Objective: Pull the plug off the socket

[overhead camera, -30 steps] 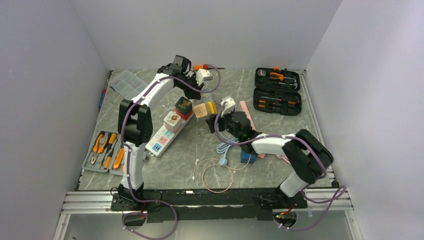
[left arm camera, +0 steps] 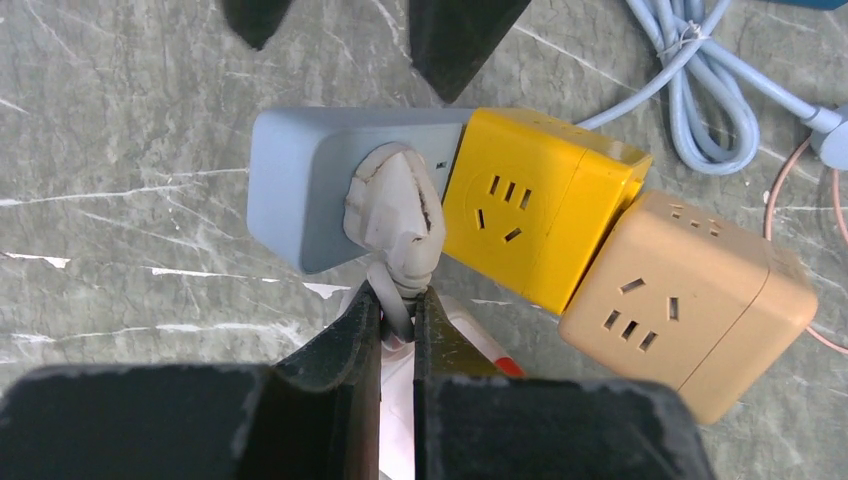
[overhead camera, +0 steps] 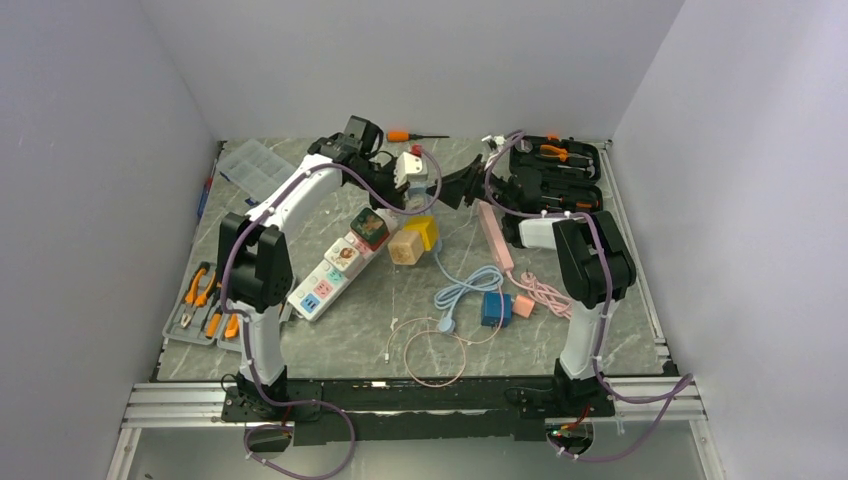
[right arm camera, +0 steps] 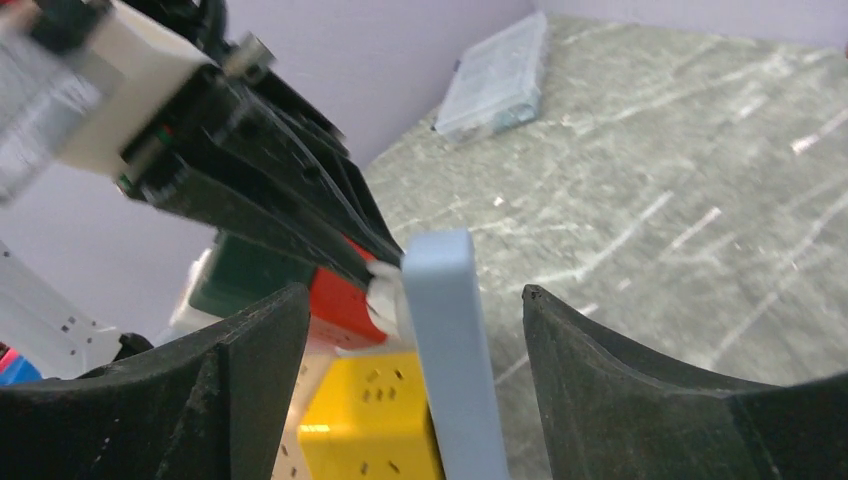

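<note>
A white plug (left arm camera: pixel 395 215) sits on the face of a pale blue socket block (left arm camera: pixel 295 185), beside a yellow socket (left arm camera: pixel 535 205) and a beige one (left arm camera: pixel 680 310). My left gripper is shut on the plug's white cable end, just below the plug body. My right gripper is open, its fingers either side of the blue block (right arm camera: pixel 448 330) in the right wrist view; whether they touch it is not clear, but they look apart.
A white power strip (overhead camera: pixel 320 285) with cubes lies left. Coiled blue (overhead camera: pixel 465 290) and pink (overhead camera: pixel 545 295) cables lie right and front. Tool cases (overhead camera: pixel 555 205) are at back right, a clear box (overhead camera: pixel 250 170) at back left.
The right arm has moved from the front middle back and right, to the right side of the blue block. The left gripper has shifted slightly, still at the block.
</note>
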